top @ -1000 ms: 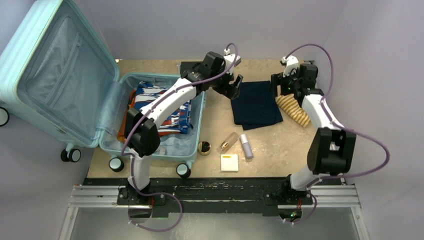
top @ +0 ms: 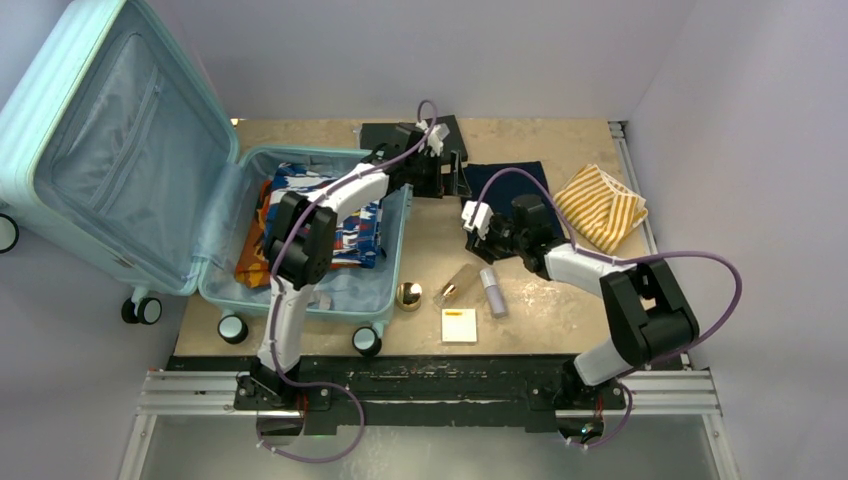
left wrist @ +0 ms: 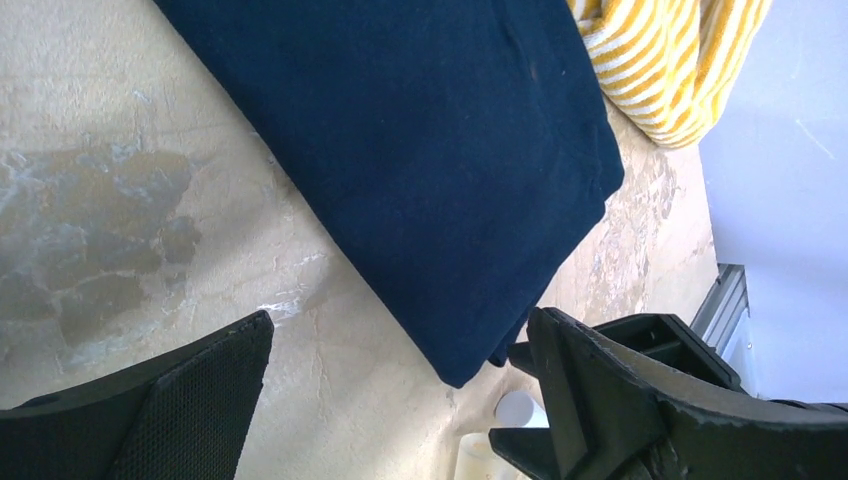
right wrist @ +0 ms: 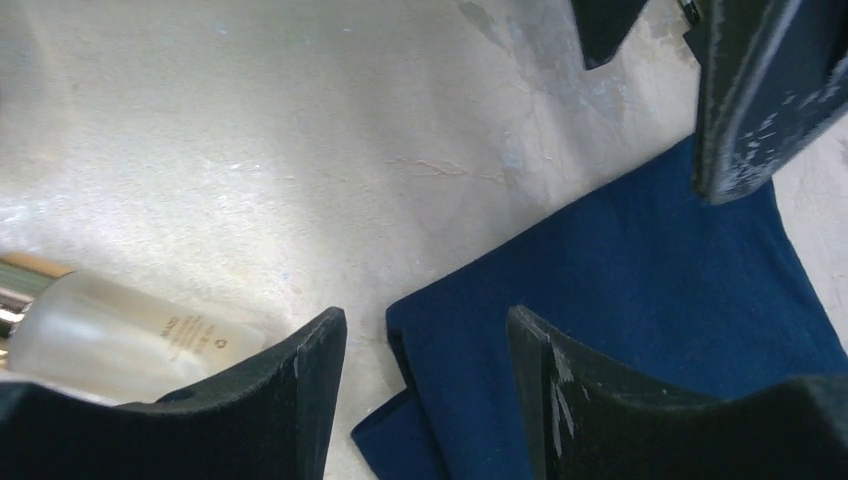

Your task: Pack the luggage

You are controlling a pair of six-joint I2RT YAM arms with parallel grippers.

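A dark navy folded cloth (top: 510, 180) (left wrist: 410, 170) (right wrist: 640, 290) lies on the table. My left gripper (top: 440, 175) hangs open above the table at the cloth's upper-left side, empty between its fingers. My right gripper (top: 480, 235) is low at the cloth's lower-left corner, its fingers apart with the corner visible between them. The open mint suitcase (top: 395, 240) holds orange and blue patterned clothing (top: 355, 240).
A striped yellow cloth (top: 600, 205) lies at right. A gold round container (top: 408, 296), clear bottle (top: 455, 288), grey tube (top: 493, 293) and cream square (top: 459, 330) lie in front. A dark flat item (top: 385, 135) is at the back.
My right gripper has moved left and toward the front, down to the navy cloth's corner. My left gripper has shifted a little leftward.
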